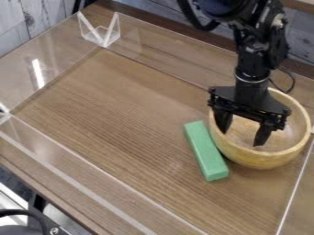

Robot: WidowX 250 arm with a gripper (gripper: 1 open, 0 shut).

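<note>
My black gripper point(243, 128) hangs from the arm at the upper right, open, its two fingers reaching down inside a large yellow bowl point(252, 155). The part of the bowl between and behind the fingers is partly hidden by the gripper. A green block point(207, 151) lies on the wooden table just left of the bowl, its long side running toward the front.
The wide left and middle part of the table point(105, 128) is clear. A clear plastic V-shaped stand point(101, 27) stands at the back left. A dark curved piece point(31, 220) is at the bottom left corner.
</note>
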